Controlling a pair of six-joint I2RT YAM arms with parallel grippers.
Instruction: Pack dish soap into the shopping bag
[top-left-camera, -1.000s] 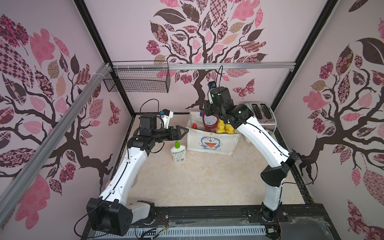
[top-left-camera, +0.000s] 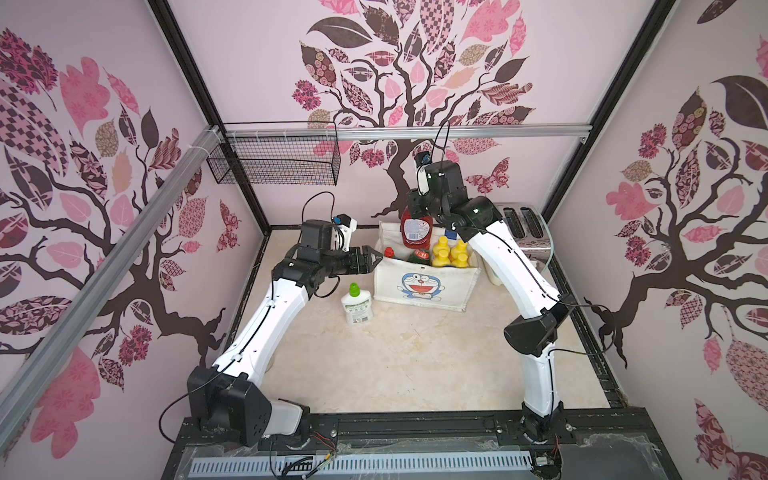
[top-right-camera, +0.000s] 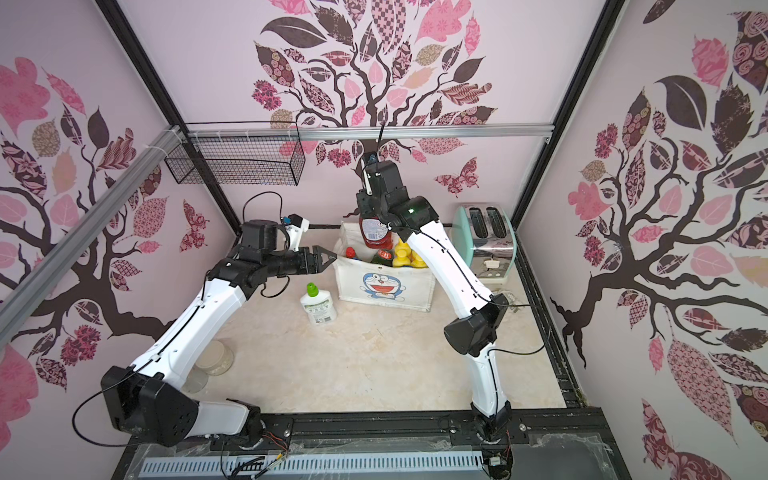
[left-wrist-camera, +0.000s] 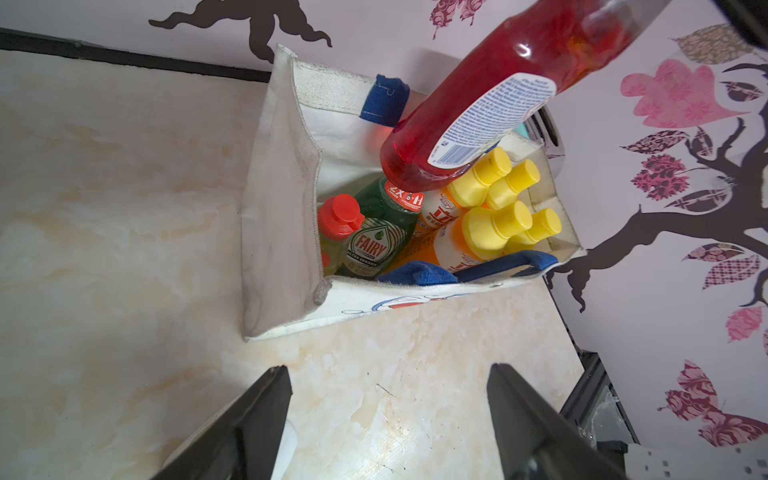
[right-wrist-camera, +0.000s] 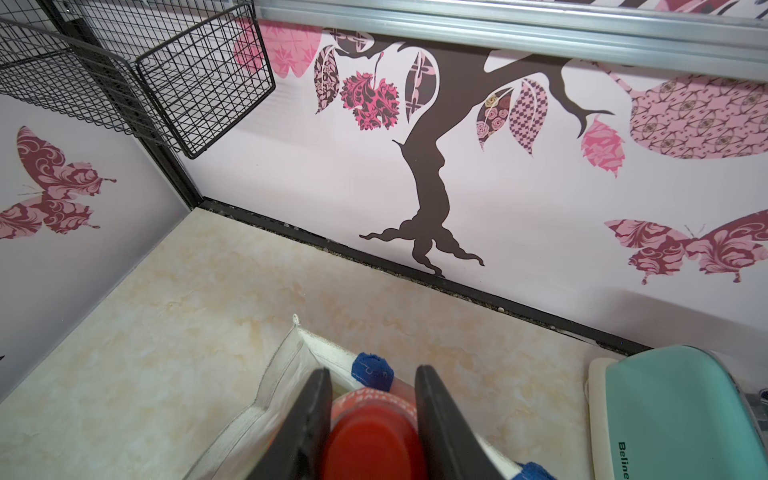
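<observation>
A white cloth shopping bag (top-left-camera: 400, 284) stands open at the back of the table. Inside, the left wrist view shows a green Fairy bottle (left-wrist-camera: 376, 232), a small red-capped bottle (left-wrist-camera: 340, 217) and several yellow-capped bottles (left-wrist-camera: 492, 228). Above the bag hangs a red bottle (left-wrist-camera: 480, 104), its cap between the fingers of my right gripper, which is shut on it. The bottle's base sits at about the bag's opening. My left gripper is open and empty at the bag's left side. Below it stands a white bottle with a green cap (top-left-camera: 357, 305).
A toaster (top-right-camera: 484, 240) stands right of the bag. A wire basket (top-left-camera: 276, 160) hangs at the back left. Round lids or jars (top-right-camera: 212, 360) lie near the left arm. The front of the table is clear.
The red bottle and my right gripper have moved toward the back, baring the green bottle beneath. My left gripper has shifted slightly right, toward the bag. The green-capped bottle has stayed put.
</observation>
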